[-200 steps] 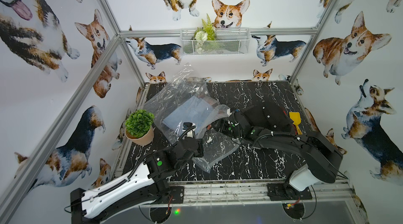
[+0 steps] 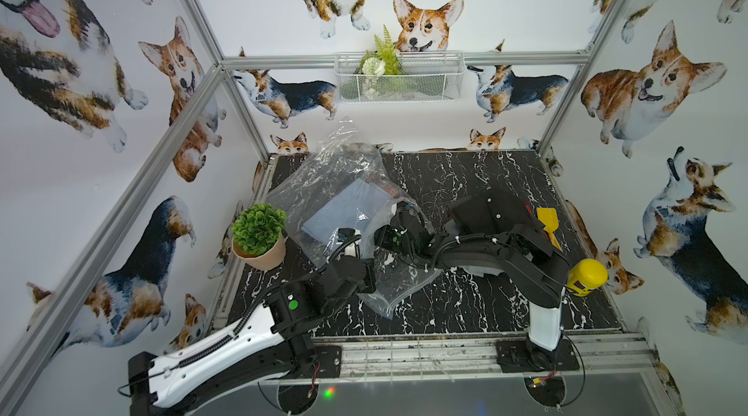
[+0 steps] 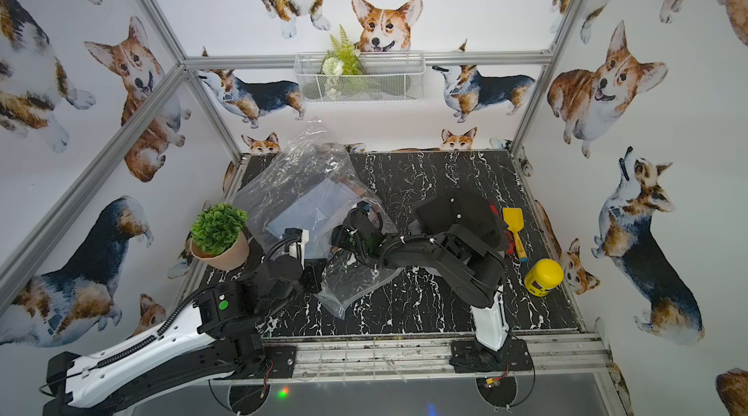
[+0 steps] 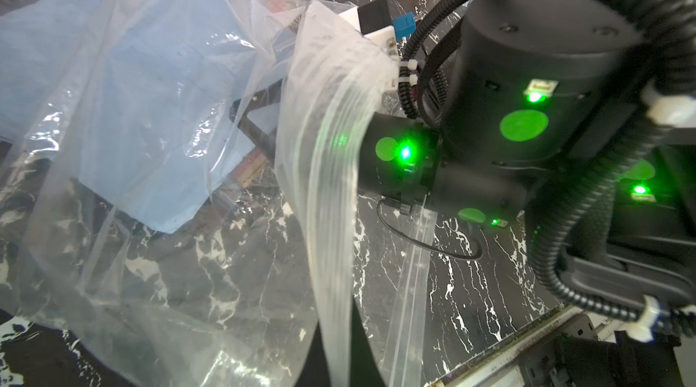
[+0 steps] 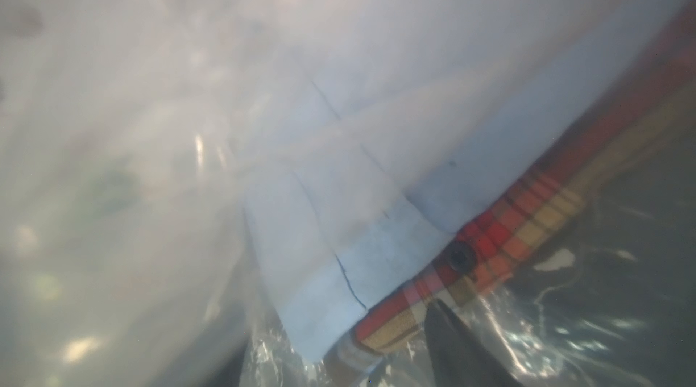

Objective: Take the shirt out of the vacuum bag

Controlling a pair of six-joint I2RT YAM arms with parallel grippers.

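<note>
The clear vacuum bag (image 2: 311, 182) lies spread on the left half of the table with the folded light-blue shirt (image 2: 343, 205) inside. Its plaid trim (image 5: 507, 227) shows red and yellow in the right wrist view. My left gripper is shut on the bag's milky edge (image 4: 319, 111), which rises between its fingertips. My right gripper is part open inside or under the bag's plastic, beside the shirt's plaid edge; whether anything is between its fingers is unclear through the haze.
A potted plant (image 2: 258, 233) stands at the left. A black object (image 2: 487, 209), a yellow spatula (image 2: 547, 221) and a yellow cylinder (image 2: 588, 275) are at the right. The table's back right is clear. A wire basket (image 2: 428, 77) hangs on the back wall.
The right arm has moved leftward, deeper toward the bag and shirt, with its upper links shifted left. The left arm has stayed nearly still.
</note>
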